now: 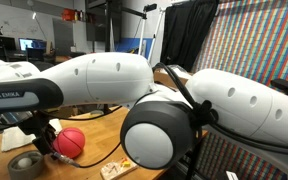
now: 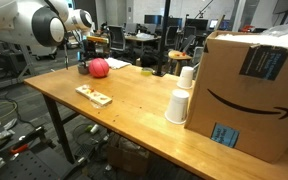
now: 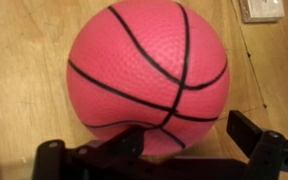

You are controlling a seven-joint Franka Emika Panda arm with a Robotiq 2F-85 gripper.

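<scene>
A pinkish-red ball with black basketball lines (image 3: 149, 70) fills much of the wrist view. It rests on the wooden table, and the same ball (image 1: 70, 143) shows beside my gripper in exterior view 1. My gripper is open, its two fingers wide apart along the bottom of the wrist view. The left finger (image 3: 130, 140) overlaps the ball's lower edge; the right finger (image 3: 244, 130) stands apart, past the ball's right side. Whether the left finger touches the ball, I cannot tell. In exterior view 2 the ball (image 2: 99, 68) sits near the table's far left end.
A grey tape roll (image 1: 26, 165) and a white cloth (image 1: 16, 137) lie near the ball. A light wooden piece (image 2: 94, 96) is toward the table's near edge. White cups (image 2: 177, 106) and a large cardboard box (image 2: 246, 92) stand at the right. The table's middle is clear.
</scene>
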